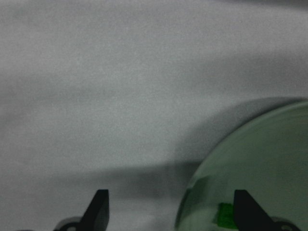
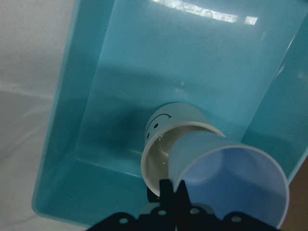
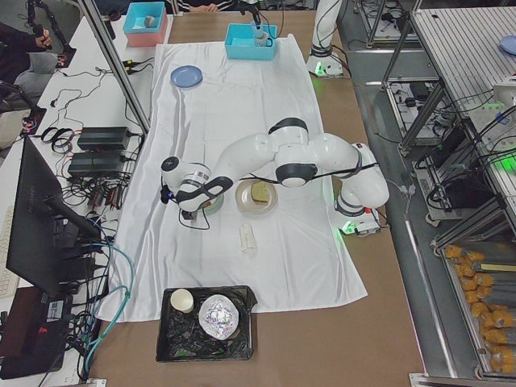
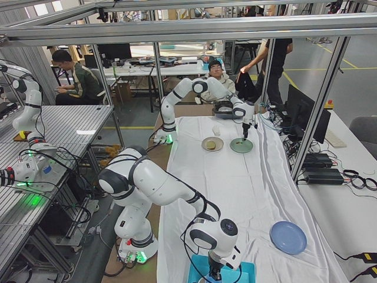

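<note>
My right gripper is shut on a light blue cup point(image 2: 231, 192), held over a white cup with a drawn smile point(image 2: 175, 115) inside the blue bin point(image 2: 57, 159). At the other end, my left gripper stands open over the left edge of a green plate point(image 1: 269, 154); a small green piece point(image 1: 225, 215) lies on the plate beside one finger. A blue plate point(image 4: 288, 237) lies on the white cloth.
A beige plate point(image 3: 245, 201) with a yellow item sits beside the green one. A white packet point(image 3: 247, 238) and a black tray point(image 3: 177, 339) with a cup and foil bowl lie nearer. The cloth's middle holds the green and beige plates.
</note>
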